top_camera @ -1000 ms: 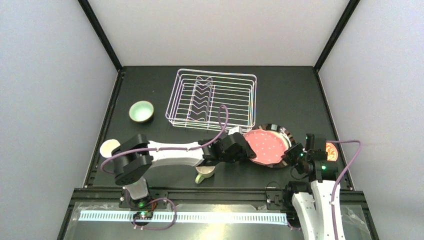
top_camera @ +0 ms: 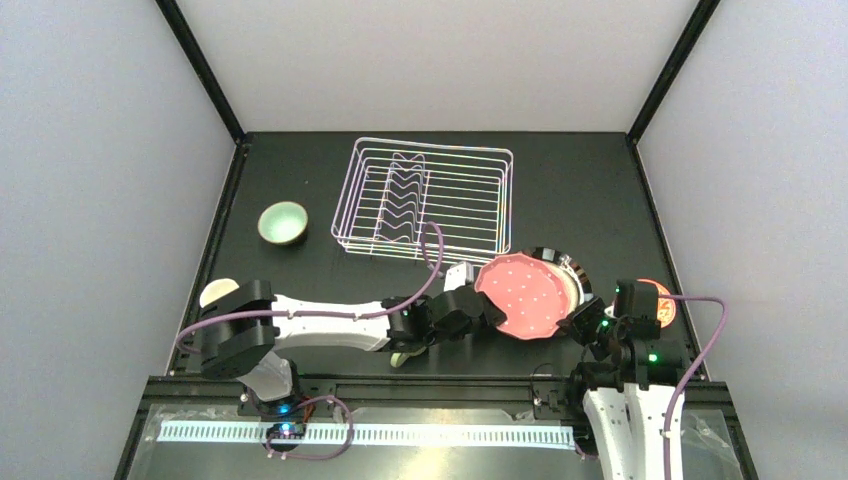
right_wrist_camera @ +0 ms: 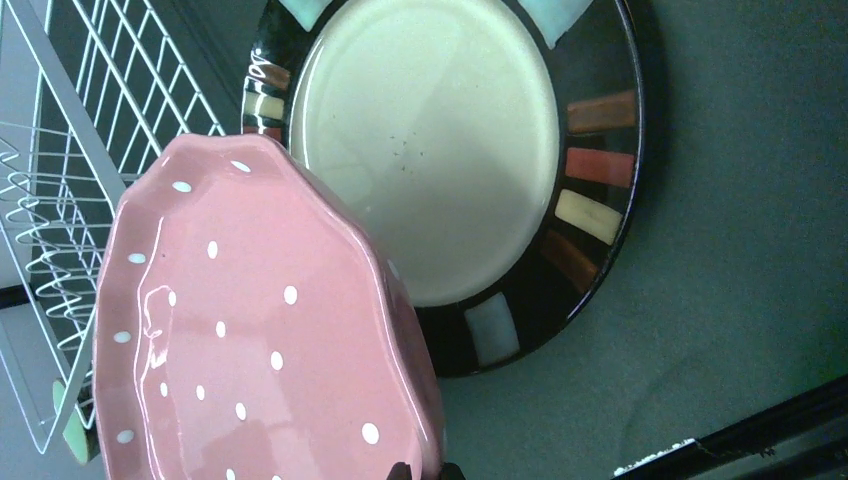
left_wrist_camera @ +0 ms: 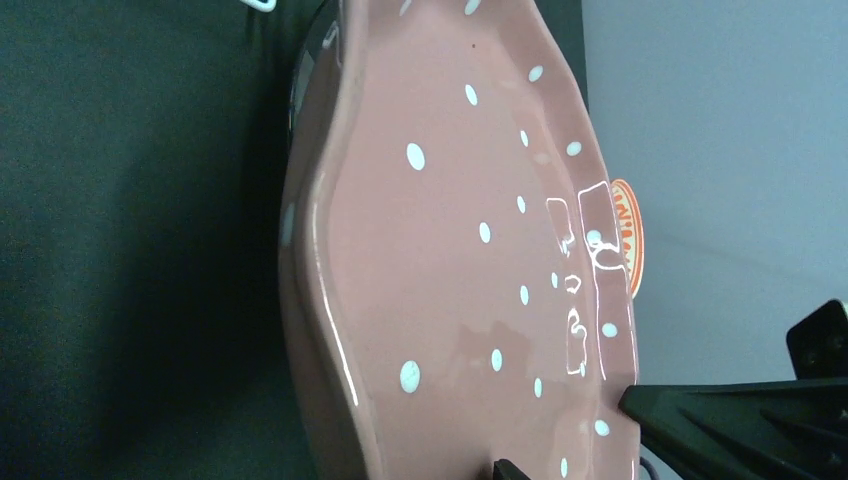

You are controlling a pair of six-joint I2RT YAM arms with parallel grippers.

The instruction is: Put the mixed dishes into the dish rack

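A pink scalloped dish with white dots [top_camera: 522, 296] is raised and tilted over a dark-rimmed plate with colored blocks [right_wrist_camera: 600, 165]. My right gripper [top_camera: 568, 328] is shut on the pink dish's rim; its fingertips [right_wrist_camera: 400, 471] straddle that edge in the right wrist view. At the dish's left side is my left gripper [top_camera: 497, 316], partly open. One of its fingertips [left_wrist_camera: 507, 470] shows before the dish's inner face; the other is hidden. The white wire dish rack [top_camera: 430, 200] stands behind, empty apart from its wavy divider.
A green bowl [top_camera: 283, 222] sits left of the rack. A cream cup [top_camera: 217, 291] is partly behind the left arm, which also covers most of a green-handled mug [top_camera: 400, 358]. An orange-red round item [top_camera: 666, 309] lies at the far right.
The pink dish has shifted slightly left and toward the front, with the right gripper following. My left arm has drawn a little left and now covers more of the mug.
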